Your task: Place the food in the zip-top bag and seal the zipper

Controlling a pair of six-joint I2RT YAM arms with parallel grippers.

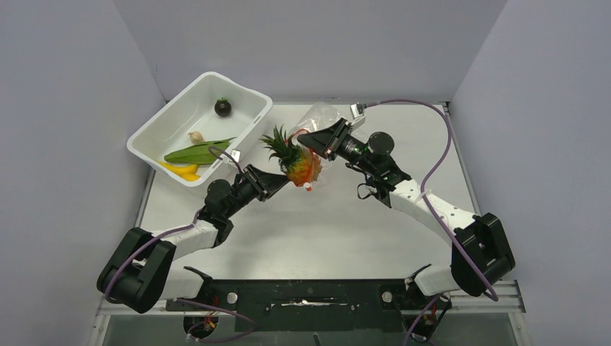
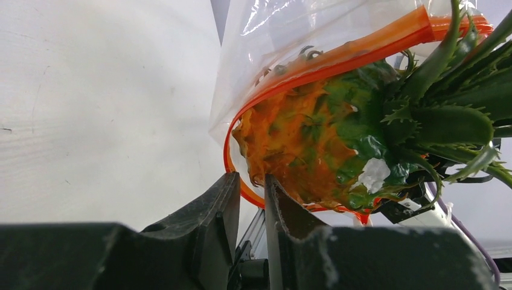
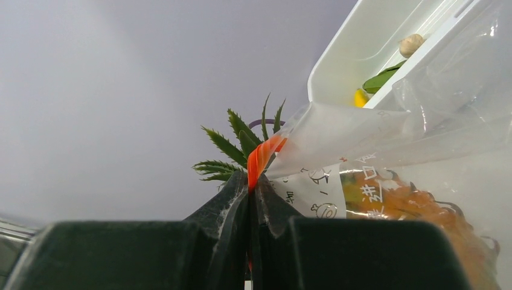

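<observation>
A pineapple (image 2: 302, 133) with spiky green leaves (image 1: 282, 146) lies partly inside the clear zip top bag (image 1: 322, 117), its leaves sticking out of the mouth. The bag's orange zipper rim (image 2: 362, 57) is spread open around the fruit. My right gripper is shut on that orange rim at the upper side of the mouth. At the lower side, my left gripper is part open, its fingertips at the opposite stretch of rim. Orange shows in the gap between them; contact is hard to judge.
A white bin (image 1: 153, 137) at the back left holds an eggplant (image 1: 223, 107), a garlic bulb (image 1: 196, 137), green corn (image 1: 198, 153) and yellow pieces (image 1: 184, 171). The front and right of the white table (image 1: 324, 238) are clear.
</observation>
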